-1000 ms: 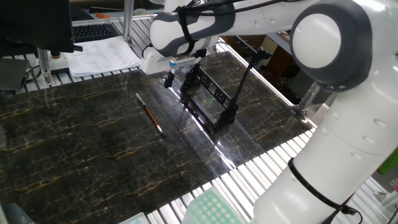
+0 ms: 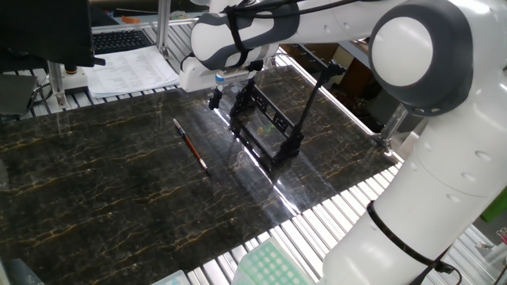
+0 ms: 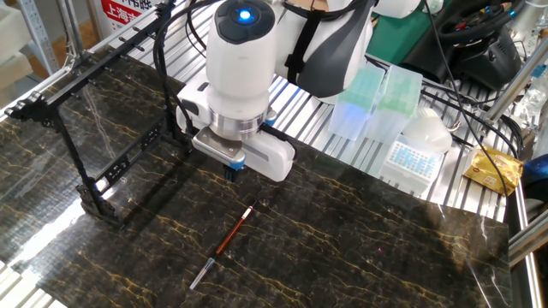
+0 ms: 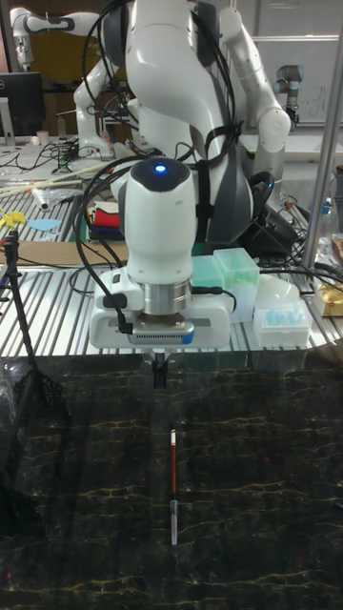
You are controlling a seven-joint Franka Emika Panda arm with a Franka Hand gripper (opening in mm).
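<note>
A slim brown pen-like stick with a clear cap at one end lies flat on the dark marbled table. It also shows in exterior view 1 as a thin reddish-brown line, and in exterior view 2 as a slanted stick. My gripper hangs above the table near the stick's dark end, pointing down and apart from it. Its short black fingers look drawn together, with nothing visible between them. In exterior view 2, the white hand partly hides the fingers.
A black open frame stands on the table close to the gripper. Translucent green boxes and a white tip rack sit on the slatted metal surface beyond the table edge. Papers lie at another edge. Much of the tabletop is clear.
</note>
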